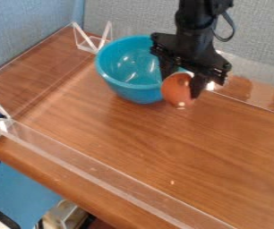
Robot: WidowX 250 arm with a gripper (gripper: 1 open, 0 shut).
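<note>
A round orange object [178,89] is at the right side of the turquoise bowl [123,66], in front of its rim. My black gripper [185,73] comes down from the top over it, its fingers around the upper part of the orange object. Whether they are closed on it is hard to tell.
The wooden table [164,161] is largely clear in front and to the left. Clear plastic edging runs along its sides, with white corner brackets [89,40] at the back left and on the near left. A grey wall stands behind.
</note>
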